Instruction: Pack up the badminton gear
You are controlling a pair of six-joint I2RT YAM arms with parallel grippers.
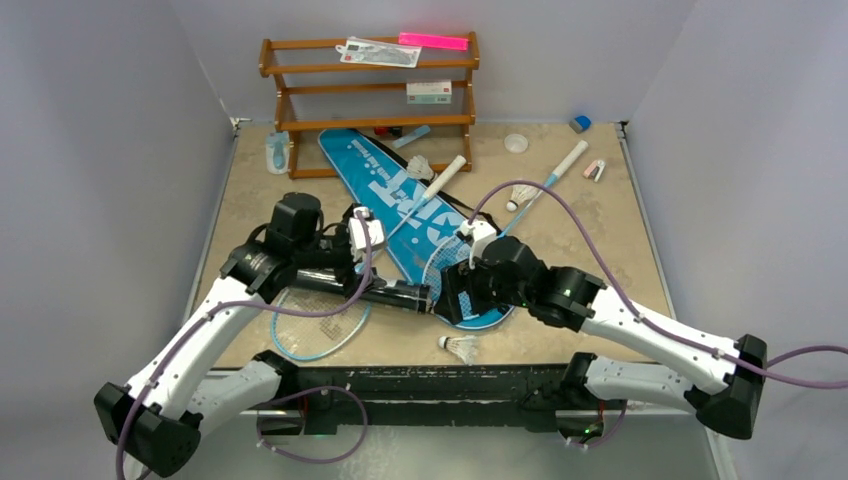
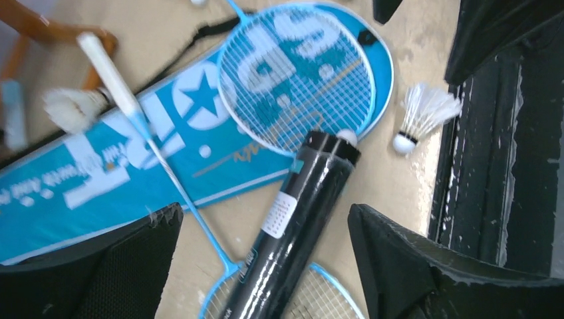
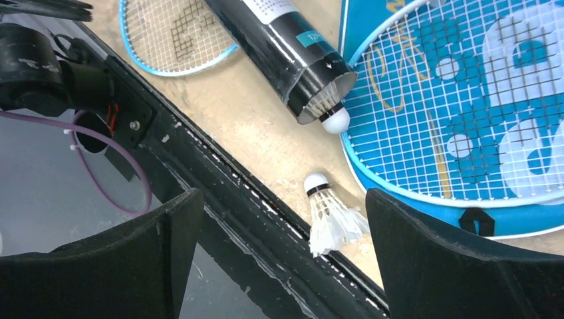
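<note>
A black shuttlecock tube (image 1: 388, 290) lies over the head of the left racket (image 2: 332, 292). In the right wrist view, a shuttlecock (image 3: 336, 121) sits in its open end, white cork outward. Above the tube, my left gripper is open, its fingers apart with nothing gripped. My right gripper is also open and empty, close to the tube's open end. A loose shuttlecock (image 3: 332, 222) lies near the front edge. Under the right racket's head (image 2: 296, 80) is the blue racket bag (image 1: 372, 180). Two more shuttlecocks, one white (image 1: 420, 167) and one farther right (image 1: 520, 195), lie behind.
A wooden rack (image 1: 370, 125) stands at the back, holding a white box (image 1: 429, 92) and a pink item (image 1: 433, 41). A small round lid (image 1: 516, 143) and a blue block (image 1: 580, 124) lie at the back right. The table's right front is partly hidden under my right arm.
</note>
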